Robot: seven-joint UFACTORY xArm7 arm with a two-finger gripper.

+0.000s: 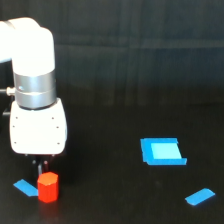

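A red block stands on the black surface at the lower left, its faces fully in view from the front. Directly behind its upper edge, slightly to the left, my gripper points down from the white arm. The fingers are small and dark against the dark background, and the block hides part of them. Whether they touch the block, or how far apart they stand, is too unclear to make out.
Blue tape lies just left of the block. A pale square edged with blue tape lies at centre right. Another tape strip is at the lower right. Bare black surface stretches between them.
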